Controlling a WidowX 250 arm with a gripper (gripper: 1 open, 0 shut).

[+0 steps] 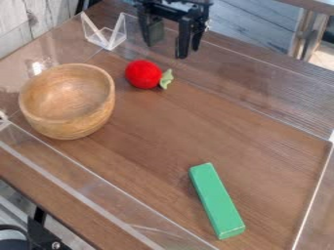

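Note:
My gripper (169,35) hangs at the top centre of the view, its two dark fingers parted and open, with nothing seen between them. Below it a red tomato-like object (143,73) with a green top lies on the table. A wooden bowl (66,107) sits at the left. A long green block (216,199) lies at the lower right.
A clear angular holder (104,32) stands at the back left. The wooden table (235,117) is bare in the middle and at the back right. Transparent edging runs along its near left side.

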